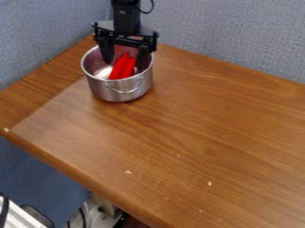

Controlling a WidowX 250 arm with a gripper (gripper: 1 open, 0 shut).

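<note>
A steel pot (pixel 117 88) with a wire handle stands on the wooden table near its back left. Red objects (pixel 123 67) lie inside it, with a pale patch beside them at the bottom. My black gripper (pixel 125 56) hangs over the pot from the top, its fingers spread apart and reaching down into the pot's upper part, on either side of the red objects as seen from this view. Whether the fingers touch them I cannot tell.
The wooden table (pixel 202 147) is bare to the right and in front. Grey-blue padded walls (pixel 238 36) border it behind and at the left. Cables and white hardware sit below the left edge.
</note>
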